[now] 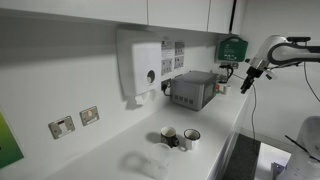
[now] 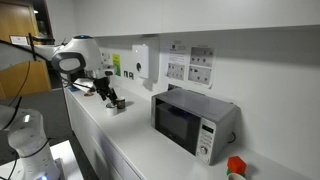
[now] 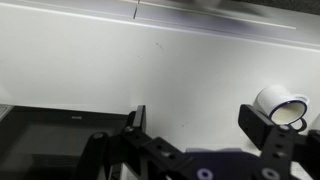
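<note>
My gripper stands open in the wrist view, with only the bare white counter (image 3: 190, 75) between and beyond its fingers. A white mug (image 3: 270, 97) lies to the right of the right finger, apart from it, at the frame's edge. In exterior view 1 the gripper (image 1: 246, 84) hangs in the air above the counter. That same view has a dark mug (image 1: 169, 134) and a white mug (image 1: 192, 139) close together on the counter, with a clear container (image 1: 159, 159) nearer the camera.
A microwave (image 2: 190, 124) stands against the wall on the counter. Past it, a red object (image 2: 236, 165) sits near a corner. A white dispenser (image 1: 139, 62) is fixed to the wall, with cabinets (image 1: 180, 12) overhead. Bare counter surrounds the mugs.
</note>
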